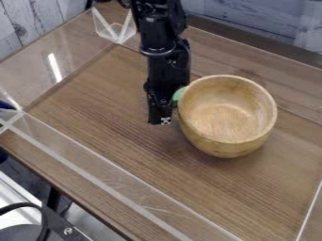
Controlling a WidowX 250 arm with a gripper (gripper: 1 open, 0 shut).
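Observation:
The black robot gripper (163, 111) hangs from the top centre, its fingertips low over the wooden table beside the left rim of a large pale wooden bowl (228, 117). A small green object (179, 94) peeks out between the gripper and the bowl, mostly hidden by them. The gripper looks narrow, but its fingers are dark and small, and I cannot make out anything held between them.
The wooden table (94, 127) is clear to the left and in front of the bowl. Clear plastic edging runs along its left and front sides. A grey wall stands behind at the top right, and cables lie at the lower left.

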